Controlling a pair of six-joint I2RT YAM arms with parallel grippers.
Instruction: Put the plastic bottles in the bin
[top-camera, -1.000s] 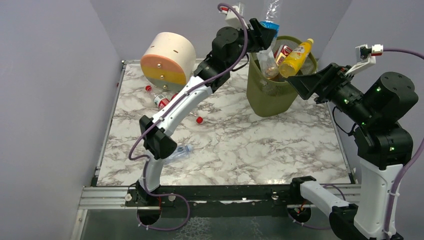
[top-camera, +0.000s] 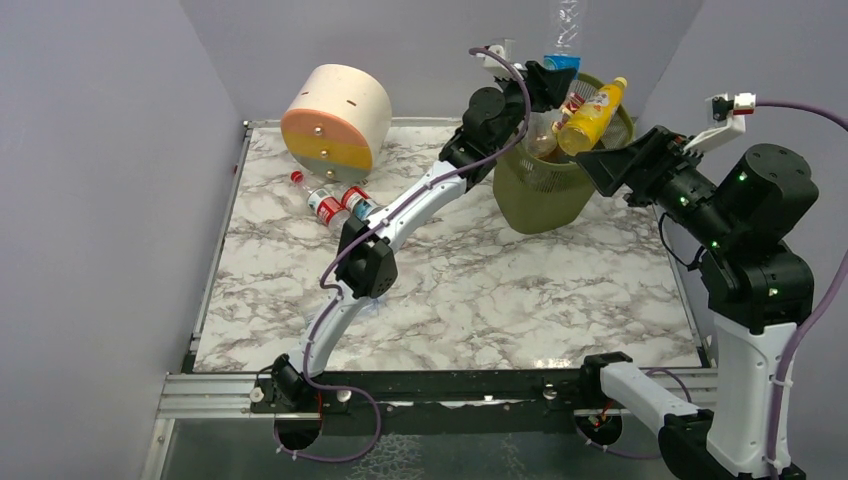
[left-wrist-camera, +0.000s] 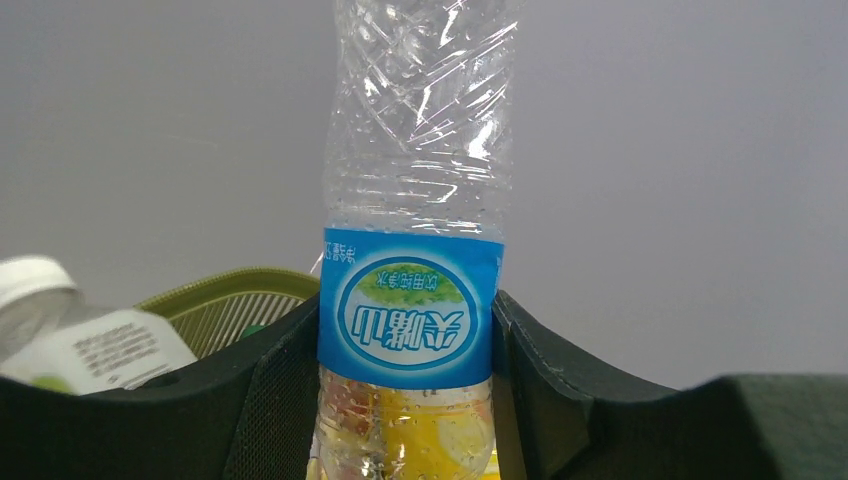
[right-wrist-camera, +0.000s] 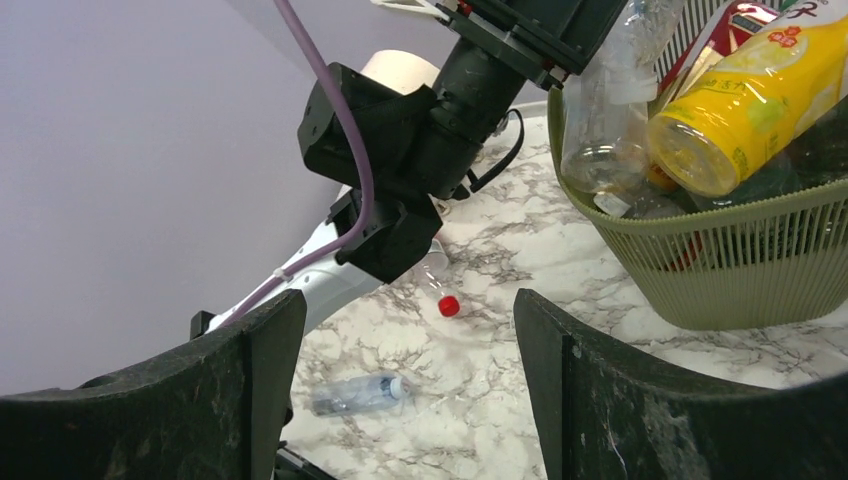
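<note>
My left gripper is shut on a clear bottle with a blue label, held upside down over the green bin. The bin holds a yellow bottle, clear bottles and other items. My right gripper is open with nothing between its fingers, just right of the bin. On the table, bottles with red labels lie below the drum, partly hidden by my left arm; a clear bottle lies nearer the front left.
A cream drum with orange and yellow face stands at the back left. The marble table is clear at front centre and right. Grey walls enclose the sides and back.
My left gripper has moved right with the blue-label bottle, further over the bin, and the left arm has swung with it. The right arm has shifted only slightly.
</note>
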